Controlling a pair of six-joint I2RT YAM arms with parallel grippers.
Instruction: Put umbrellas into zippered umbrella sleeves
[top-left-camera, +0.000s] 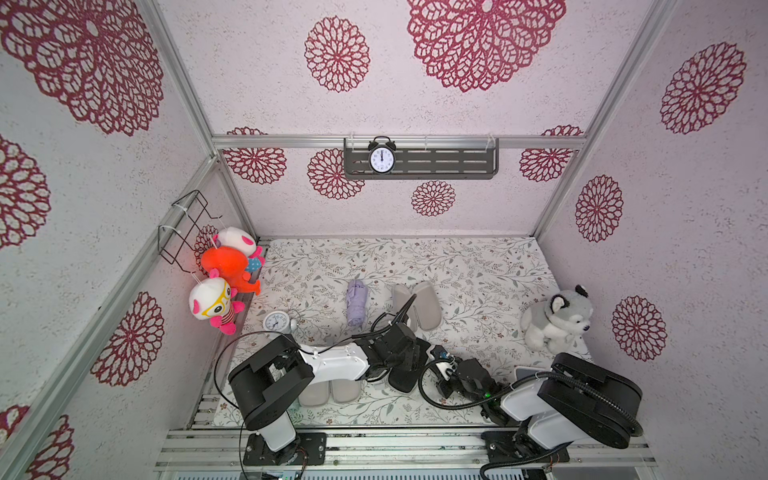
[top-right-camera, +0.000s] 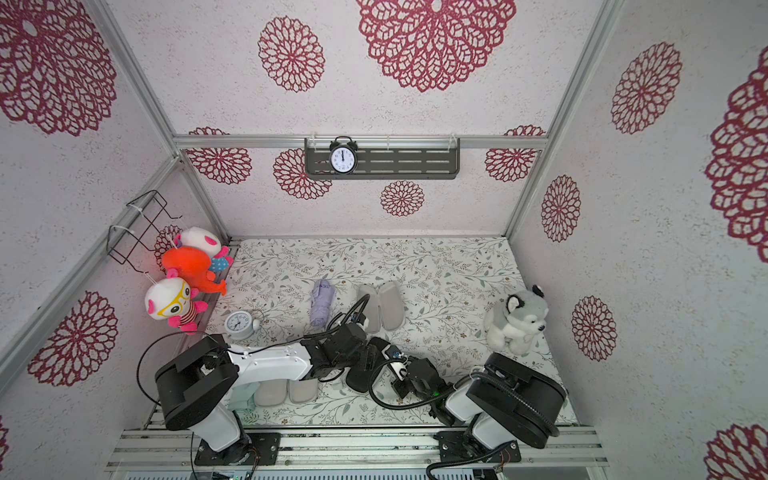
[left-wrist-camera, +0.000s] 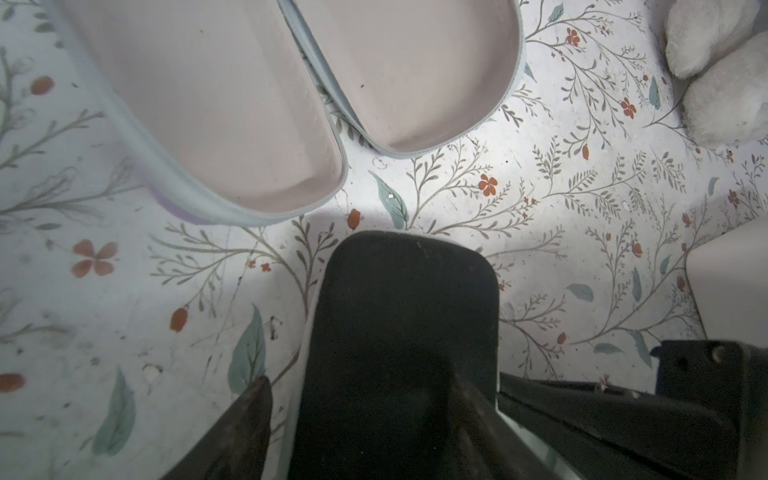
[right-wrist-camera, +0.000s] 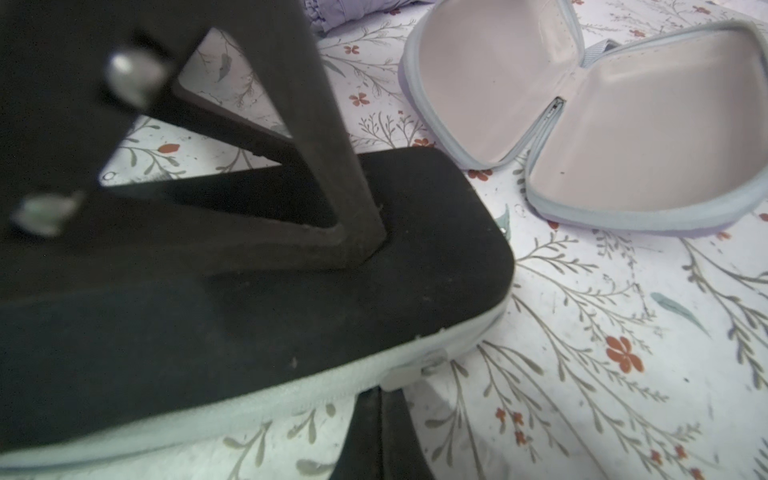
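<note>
A closed black case (left-wrist-camera: 393, 312) with a pale zipper edge lies at the front middle of the table. My left gripper is over it, part open, its blurred fingers low on the case's top; whether they touch it is unclear. My right gripper is shut beside the case's zippered edge, near the zipper pull, nothing visible between its fingers. Behind the case lies an open, pale-lined zippered case (right-wrist-camera: 640, 132). A folded lavender umbrella (top-left-camera: 356, 302) lies left of that, further back.
Another open case lies at the front left, partly under my left arm. A white clock (top-left-camera: 277, 323) sits at left, plush toys (top-left-camera: 214, 301) line the left edge, and a husky plush (top-left-camera: 556, 320) sits at right. The back of the table is clear.
</note>
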